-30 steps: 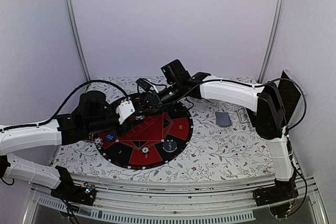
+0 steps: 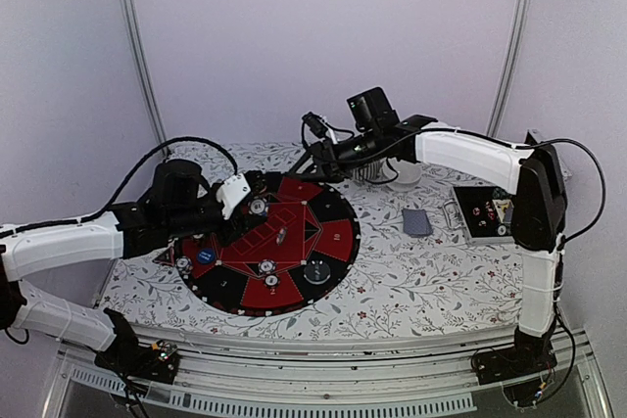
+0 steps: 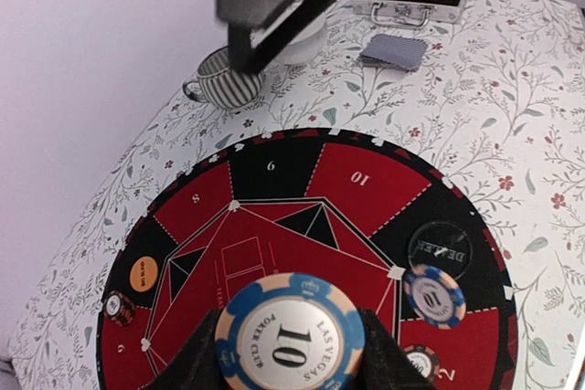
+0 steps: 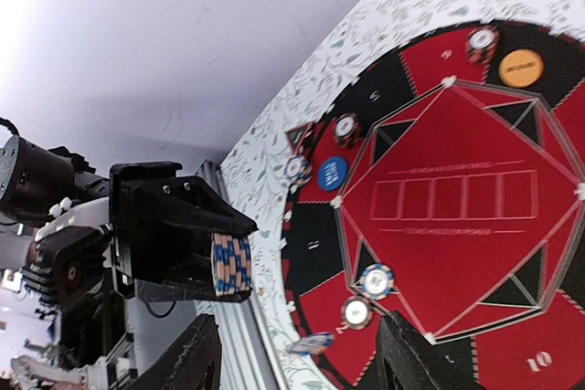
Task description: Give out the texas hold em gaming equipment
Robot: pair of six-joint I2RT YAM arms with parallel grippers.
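On the round red-and-black poker board (image 2: pixel 338 232), my left gripper (image 2: pixel 257 210) is shut on a blue-and-white chip stack (image 3: pixel 290 340), whose top face reads 10. A loose blue-edged chip (image 3: pixel 434 297) shows tilted and blurred, seemingly in the air over the board. Two chips lie flat near the front: a blue-edged chip (image 4: pixel 376 280) and a dark-edged chip (image 4: pixel 356 310). My right gripper is open over the board, with nothing held between its fingers. A dealer disc (image 2: pixel 316 271) and a blue disc (image 2: pixel 206 255) rest on the board.
Right of the board lies a card deck (image 2: pixel 416 222); farther right stands an open metal case (image 2: pixel 480 212). A striped cup (image 3: pixel 233 79) and a white bowl (image 3: pixel 306 43) stand behind the board. The front right tabletop is clear.
My right gripper has moved right and back, away from the left one, which has barely shifted. A chip came to lie at the board's front; another now shows tilted above it.
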